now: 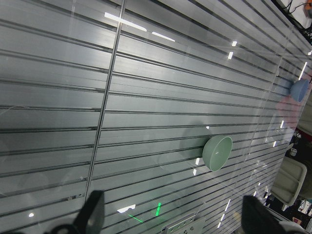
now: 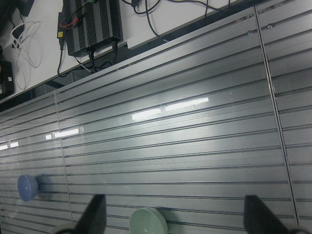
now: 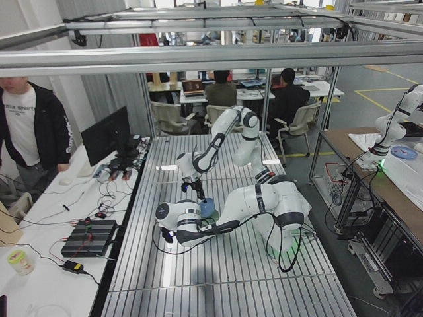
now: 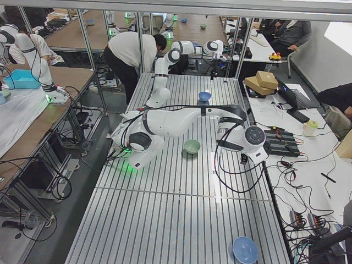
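A green bowl [image 4: 192, 146] sits mid-table, also in the left wrist view [image 1: 217, 153] and right wrist view [image 2: 147, 222]. One blue bowl [image 4: 204, 95] stands at the back, another [image 4: 245, 250] at the front right. In the camera right view the far arm is raised clear. In the wrist views my left gripper and right gripper show fingers wide apart, with nothing visible between them.
The slatted metal table [image 4: 165, 231] is largely clear. The two arms stretch across its middle, with loose cables looping from the near one. A white side desk [image 3: 59, 191] carries a monitor, black power units and wires.
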